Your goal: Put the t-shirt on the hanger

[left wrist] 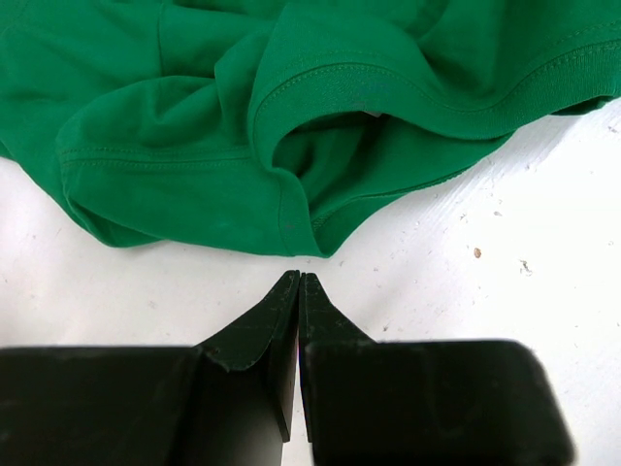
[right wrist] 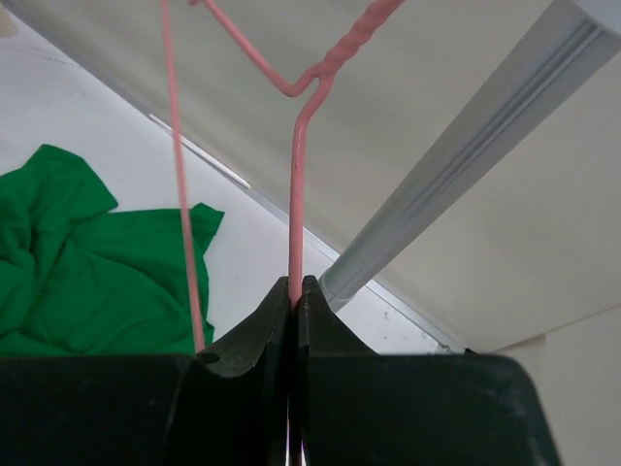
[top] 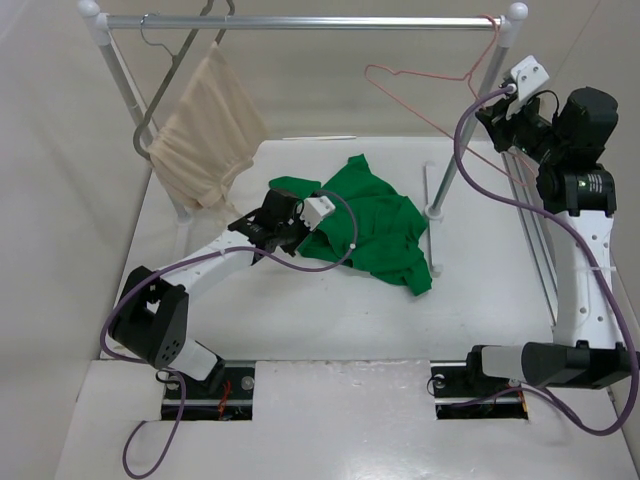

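Note:
A green t-shirt (top: 375, 215) lies crumpled on the white table, one open edge turned toward my left gripper. That gripper is shut with nothing between its fingers, just short of the cloth's near edge. Up at the right end of the rail, a pink wire hanger (top: 420, 74) hangs by its hook. My right gripper is shut on the hanger's wire, below the twisted neck (right wrist: 340, 53). In the right wrist view the hanger's other wire slants down on the left, in front of the t-shirt.
A metal rail (top: 300, 22) spans the back, its right post (top: 465, 140) close beside my right gripper. On the left hangs a grey hanger (top: 165, 85) with a beige cloth (top: 210, 130). Bare table (top: 320, 320) lies in front of the t-shirt.

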